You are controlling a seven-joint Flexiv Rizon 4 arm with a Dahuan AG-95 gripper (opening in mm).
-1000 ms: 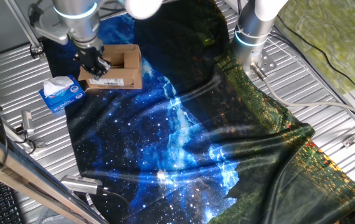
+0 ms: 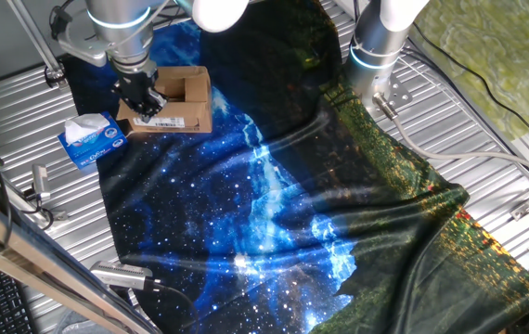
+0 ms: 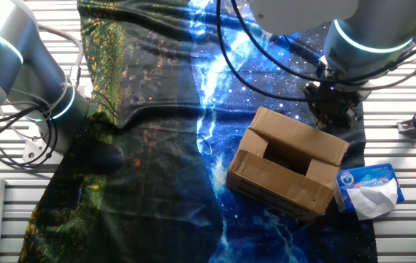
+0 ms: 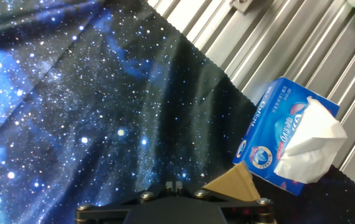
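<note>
In exterior view 1 my gripper [image 2: 153, 104] hangs beside the left end of an open cardboard box [image 2: 198, 109], partly covering it. Exterior view 2 has the dark gripper [image 3: 337, 119] just past the edge of the same box [image 3: 295, 131]; whether they touch is unclear. The wrist view puts the gripper's fingertips close together at the bottom, with nothing visible between them. A brown cardboard flap [image 4: 235, 184] shows right of them. A blue tissue pack [image 4: 277, 124], white tissue [image 4: 311, 144] sticking out, lies beyond the flap.
A wrinkled cloth [image 2: 199, 204] with a starry print covers much of the slatted metal table [image 2: 37, 130]. The arm's base [image 2: 376, 79] stands at the far right. A grey device [image 2: 121, 276] with a cable lies near the cloth's lower left; the cloth's middle is clear.
The arm and gripper have shifted very slightly down and right since a second ago. The box, tissue pack and cloth look unmoved.
</note>
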